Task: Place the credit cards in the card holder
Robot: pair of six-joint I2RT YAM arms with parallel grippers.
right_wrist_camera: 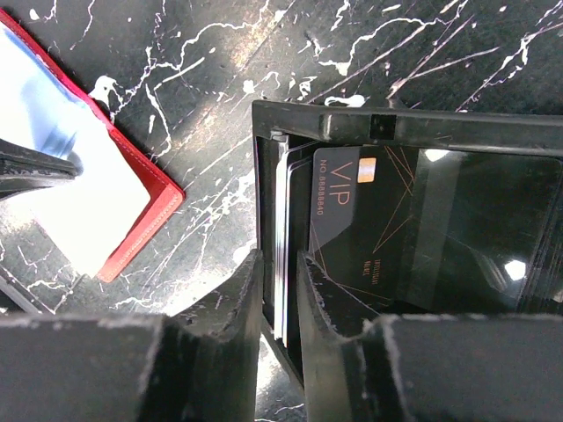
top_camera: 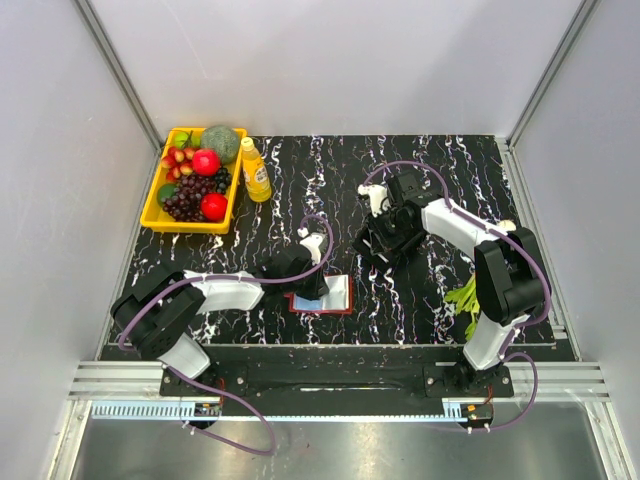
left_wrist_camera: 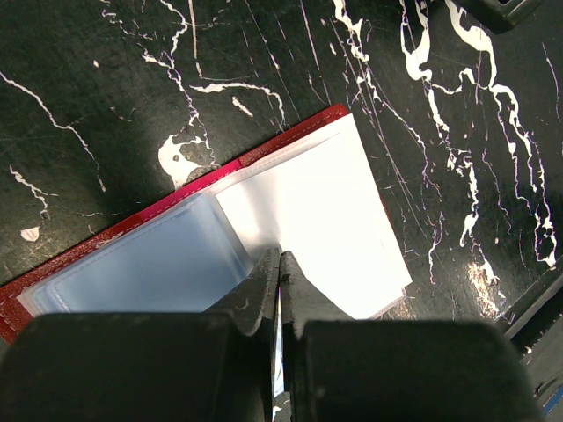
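Observation:
The red card holder [left_wrist_camera: 97,237], with pale blue and white sleeves, lies flat under my left gripper, which is shut with its tips on the sleeves. In the right wrist view a black tray [right_wrist_camera: 422,127] holds dark cards, the top one a VIP card [right_wrist_camera: 347,229]. My right gripper is over the tray's left edge, part open, its fingers either side of a stack of pale card edges; whether it grips them is unclear.
A yellow fruit basket [top_camera: 155,215] and a yellow bottle [top_camera: 255,175] stand at back left. Green vegetables [top_camera: 462,298] lie at right. The back middle is clear.

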